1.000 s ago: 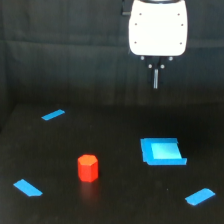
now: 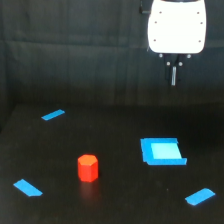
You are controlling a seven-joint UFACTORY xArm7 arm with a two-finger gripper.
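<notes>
A red-orange block with a hexagonal top [image 2: 88, 168] stands upright on the dark table, left of centre. My gripper [image 2: 174, 77] hangs high at the upper right, below the white arm housing. It is well away from the block and above the table. Its fingers appear as one narrow grey bar, too small to tell whether they are apart. No object shows at their tips.
A pale square framed in blue tape [image 2: 165, 151] lies at the right, with nothing on it. Blue tape strips mark the table at the back left [image 2: 53, 115], front left [image 2: 27, 188] and front right [image 2: 200, 197]. Between block and square the table is clear.
The arm and gripper have shifted to the right at about the same height. The red block and the taped square have stayed in place.
</notes>
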